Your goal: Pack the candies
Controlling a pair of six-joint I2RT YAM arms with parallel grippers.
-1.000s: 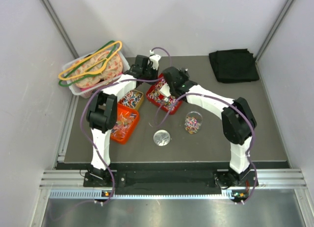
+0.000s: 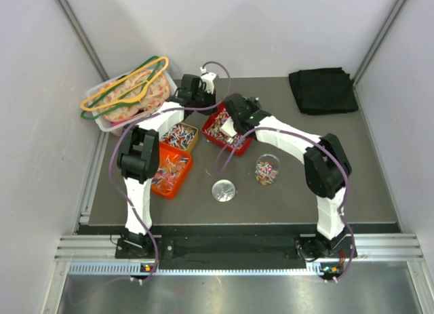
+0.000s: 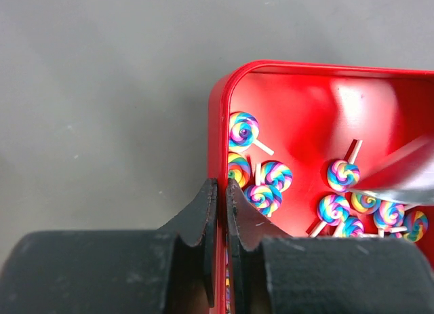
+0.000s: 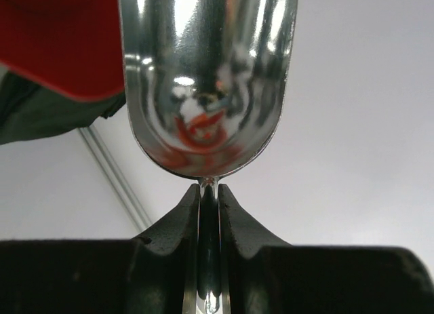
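Observation:
The red tray of lollipops lies at the middle back of the table. In the left wrist view, my left gripper is shut on the tray's rim, one finger inside and one outside. Swirled rainbow lollipops lie inside, leaving part of the tray floor bare. My right gripper is shut on the thin handle of a shiny metal scoop. The scoop's bowl shows no candy in the right wrist view. Its blurred edge reaches over the lollipops in the left wrist view. From above, the right arm covers part of the tray.
A clear jar with some candies stands right of centre, a round silver lid to its left. An orange tray and a yellow box sit left. Black cloth lies back right. The front right is free.
The right arm has swung slightly inward, still over the tray, near where it was a second ago. My left gripper has shifted slightly left. The jar and lid have stayed put.

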